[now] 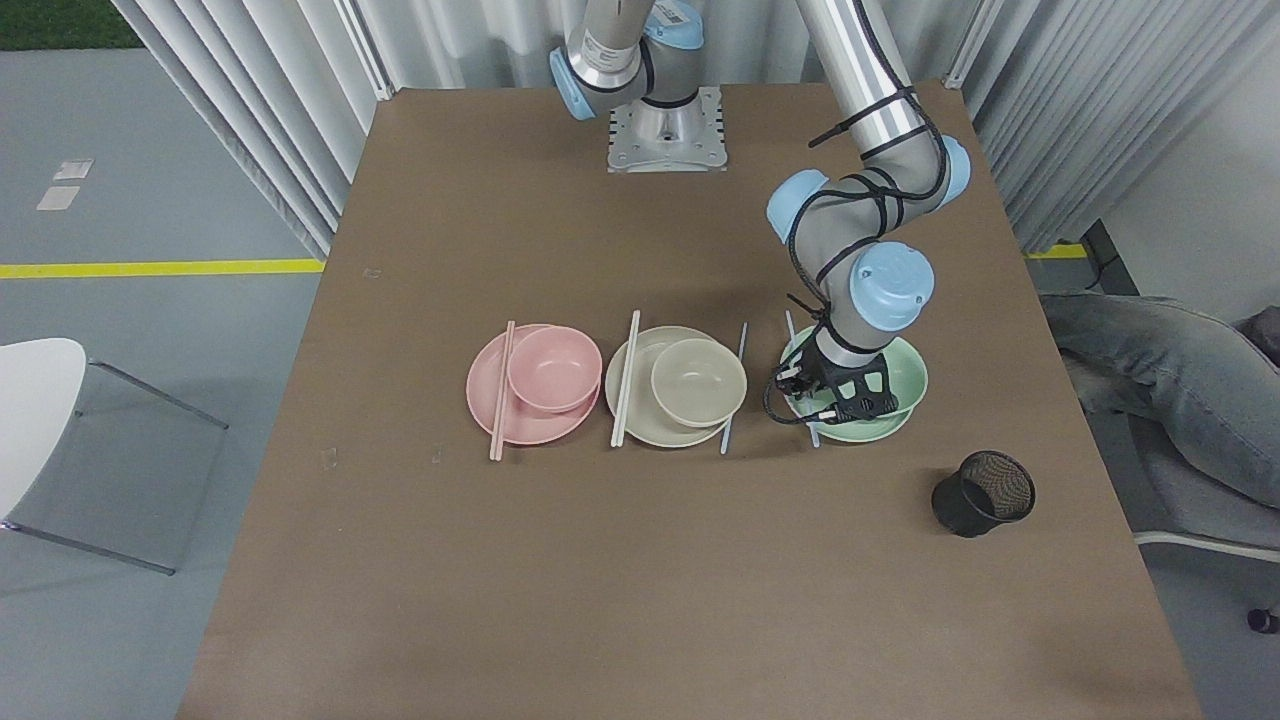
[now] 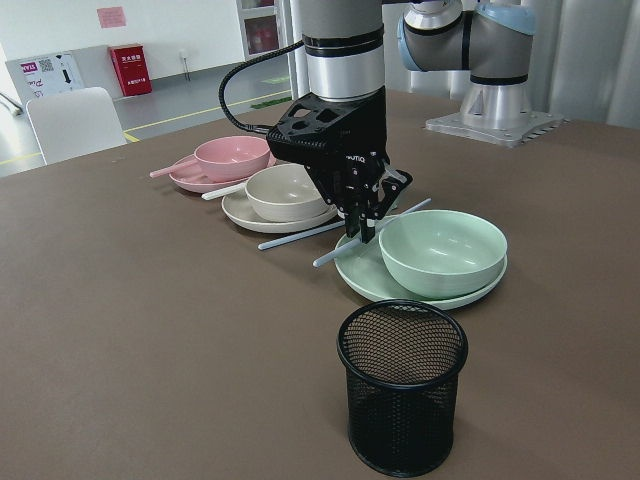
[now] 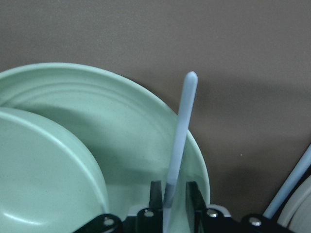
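In the wrist view my gripper is low over the green plate (image 3: 121,133), its two black fingers on either side of a light blue chopstick (image 3: 181,124); I cannot tell whether they grip it. The chopstick lies across the plate's rim beside the green bowl (image 2: 443,258). A second blue chopstick (image 1: 733,389) lies between that plate and the cream plate (image 1: 636,408), which carries a cream bowl (image 1: 697,384) and cream chopsticks (image 1: 626,378).
A pink plate (image 1: 483,390) with bowl and chopsticks is at the left. A black mesh cup (image 1: 981,494) stands in front of the green plate. The table's front half is otherwise clear. My own arm (image 1: 666,126) stands at the back; a person's leg shows at the right.
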